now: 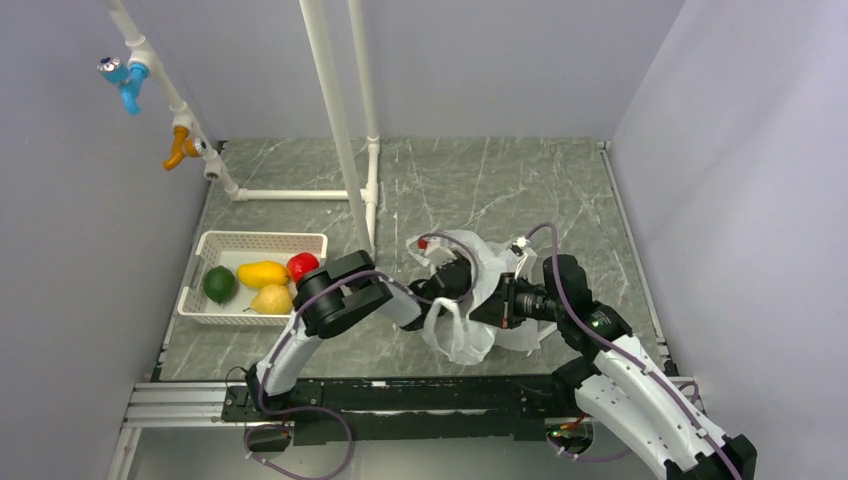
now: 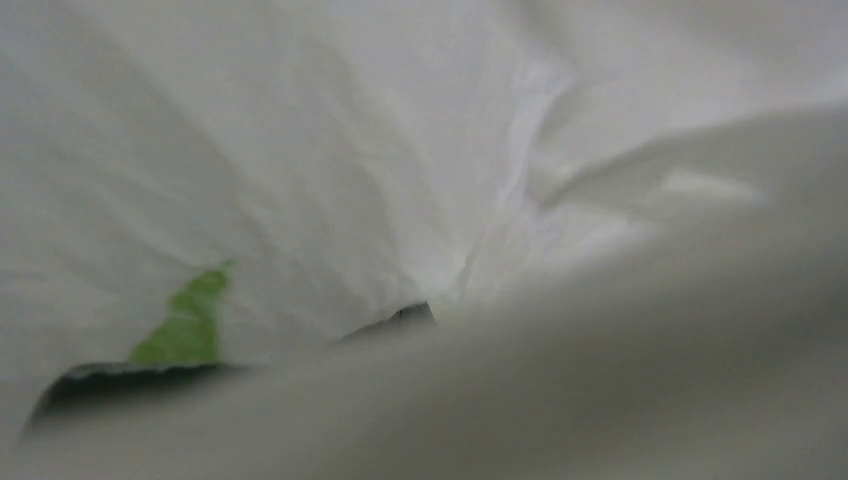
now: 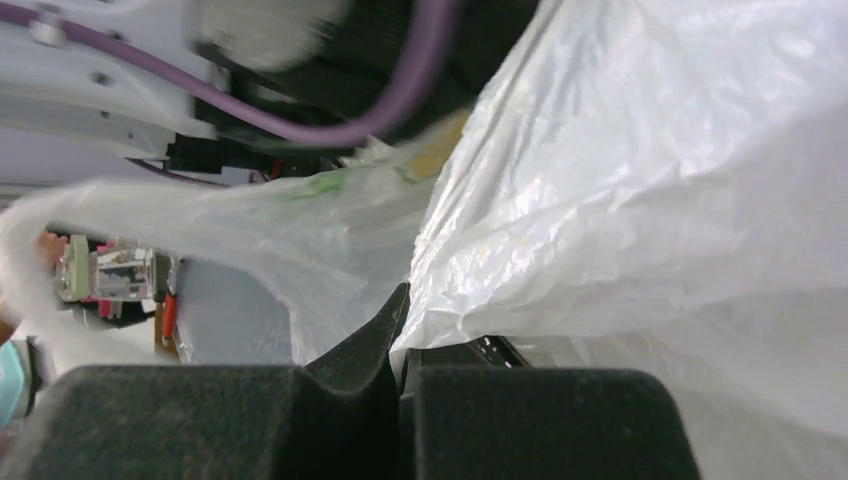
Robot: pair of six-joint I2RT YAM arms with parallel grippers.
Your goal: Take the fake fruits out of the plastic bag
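The white plastic bag (image 1: 460, 335) lies at the centre right of the worktop. My left gripper is inside it: the left wrist view is filled by crinkled plastic (image 2: 330, 160), a green print, and dark finger edges partly covered. Whether fruit is inside cannot be seen. My right gripper (image 1: 500, 310) is shut on the bag at its right side, with a pinched edge rising from the fingertips in the right wrist view. A white basket (image 1: 215, 316) at the left holds a green fruit (image 1: 219, 284), yellow mango (image 1: 262, 274), pear (image 1: 271, 299) and red fruit (image 1: 303, 264).
White pipes (image 1: 295, 195) with blue and orange taps stand at the back left, one upright just behind my left arm. The back right of the worktop (image 1: 540, 180) is clear. Walls bound both sides.
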